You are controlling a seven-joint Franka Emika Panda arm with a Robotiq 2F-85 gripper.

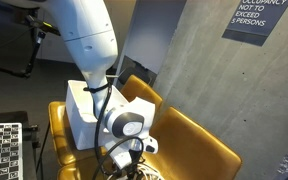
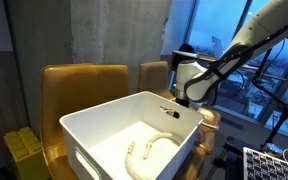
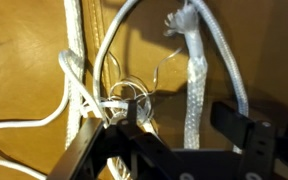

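Note:
White braided rope with a frayed end lies on a brown seat in the wrist view. It runs down between the fingers of my gripper, which stands part open with space on both sides of that strand. Other white cords loop around it, with a tangle of thin wire-like strands by the left finger. In exterior view 1 my gripper is low over the seat at the bottom edge, its fingertips hard to make out.
A large white box with white rope inside stands in front in exterior view 2. Tan chair backs line the grey wall. A checkered board is at the left edge.

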